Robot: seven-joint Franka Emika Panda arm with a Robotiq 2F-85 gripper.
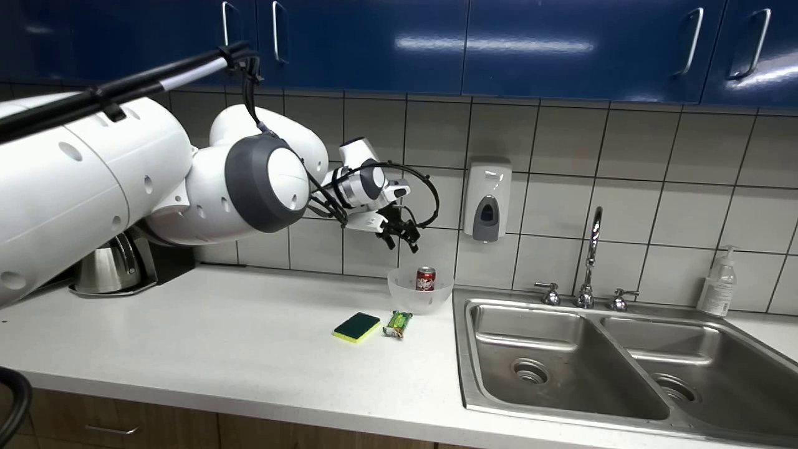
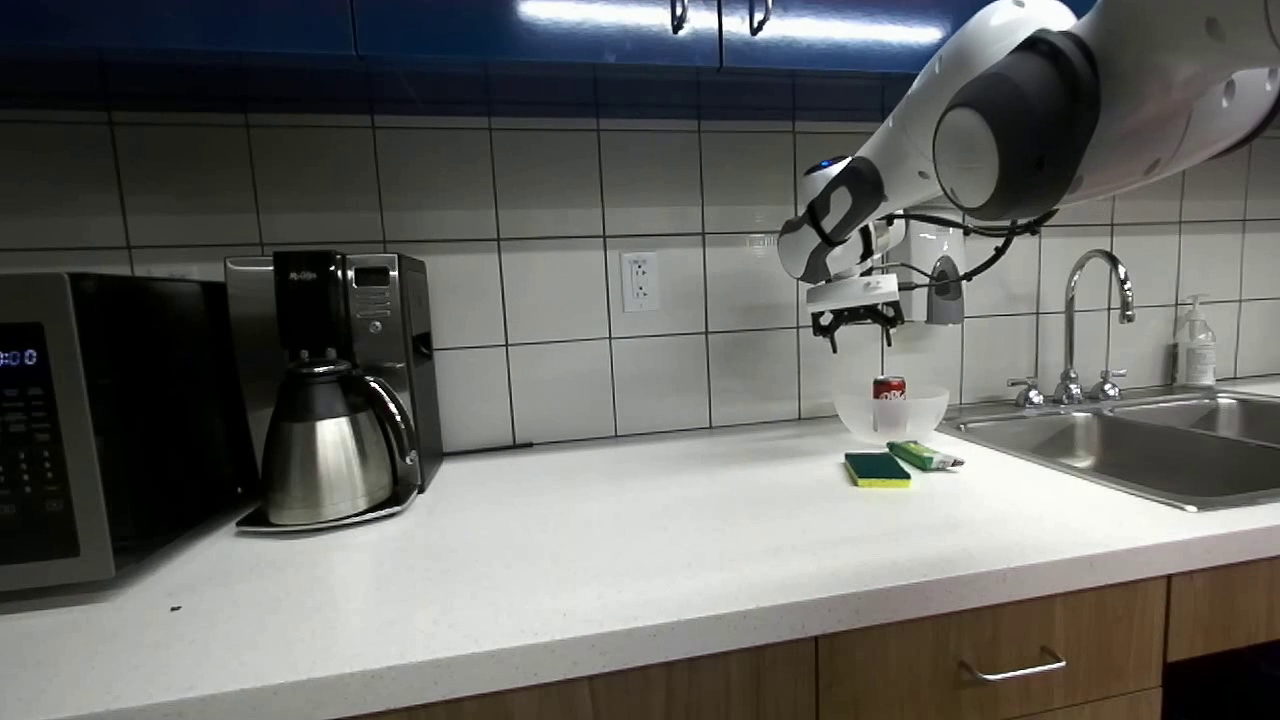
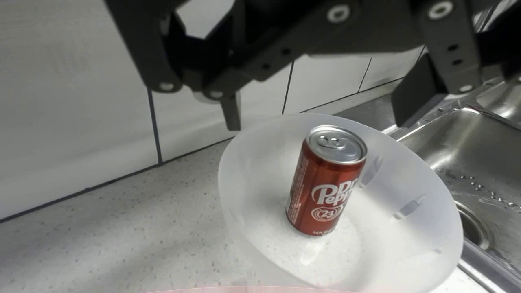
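A red Dr Pepper can [image 3: 325, 183] stands upright, slightly tilted in the wrist view, inside a frosted translucent bowl [image 3: 415, 259]. Above the bowl hangs my gripper, its two fingers wide apart with nothing between them. In exterior view 2 the open gripper [image 2: 860, 344] is clear of the can [image 2: 889, 389] and the bowl [image 2: 932, 415]. On the counter in front of the bowl lie a green and yellow sponge [image 1: 356, 327] and a green wrapped snack bar [image 1: 397, 324], close together. Neither shows in the wrist view.
Right of the bowl is a steel double sink [image 1: 464, 352] with a tall faucet [image 1: 591, 254]. A soap dispenser [image 1: 487, 198] hangs on the tiled wall behind. The coffee maker [image 2: 414, 348] and microwave [image 2: 156, 420] stand far left; the counter [image 2: 576, 528] between is clear.
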